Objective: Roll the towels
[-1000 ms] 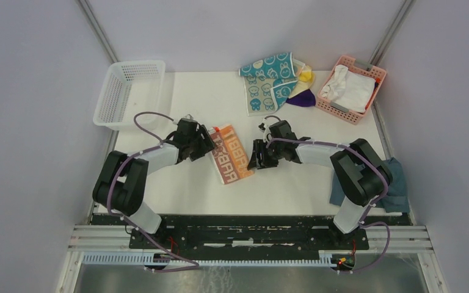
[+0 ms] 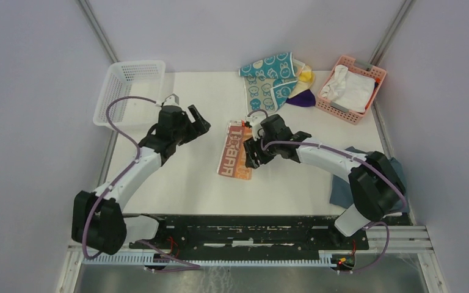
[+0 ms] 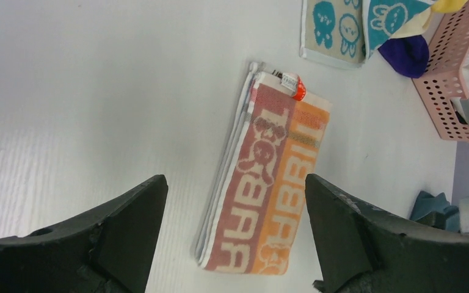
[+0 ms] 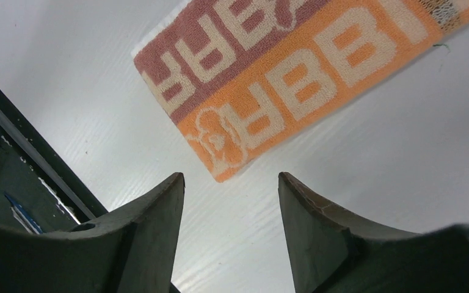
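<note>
An orange and brownish-red towel [image 2: 231, 160], folded into a flat strip with pale lettering, lies mid-table. In the left wrist view the whole towel [image 3: 256, 183] shows, its left edge layered and a red and white tag at its far end. My left gripper [image 2: 200, 120] is open, off to the towel's left with nothing between its fingers. By the towel's right edge is my right gripper [image 2: 252, 154], seen from above. The right wrist view has the towel's near corner [image 4: 220, 165] just beyond the parted, empty fingertips [image 4: 172, 186].
An empty white basket [image 2: 131, 88] stands at the back left. Teal patterned towels [image 2: 269, 79] lie at the back beside yellow and purple cloth. A pink basket [image 2: 355, 85] holds white cloths. Dark blue cloth [image 2: 341, 190] lies at the right. The table's left front is clear.
The towel has turned more upright and moved right at its far end. My left gripper has drawn back left, away from the towel's far end. The right gripper shifted slightly.
</note>
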